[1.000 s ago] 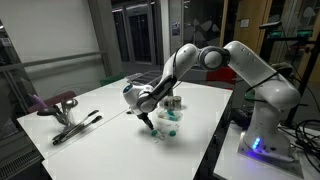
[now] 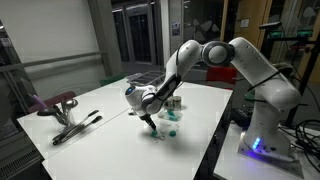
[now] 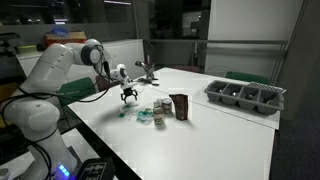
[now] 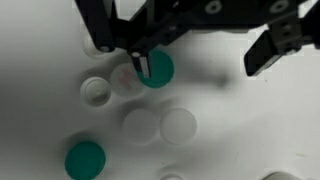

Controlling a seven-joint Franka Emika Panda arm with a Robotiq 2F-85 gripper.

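In the wrist view my gripper is open, its two dark fingers far apart. A green round lid [image 4: 157, 70] lies partly beneath the left finger; whether they touch I cannot tell. Another green lid [image 4: 85, 160] is at the lower left. Between and around them lie a clear disc [image 4: 179, 126], a second clear disc [image 4: 140, 126] and a small white ringed cap [image 4: 95, 91]. From the first exterior view, my gripper [image 2: 153, 127] points down, low over the white table [image 2: 100, 155], beside a green lid [image 2: 172, 133].
Several cans or jars [image 3: 159, 117] and a dark brown bag [image 3: 180, 107] stand near the lids. A grey compartment bin [image 3: 245, 95] sits at the table's far side. Dark-handled utensils [image 2: 66, 118] stand at the table's left. The front of the table is clear.
In exterior view 1 the arm and gripper have shifted slightly. The things on the table look unchanged.
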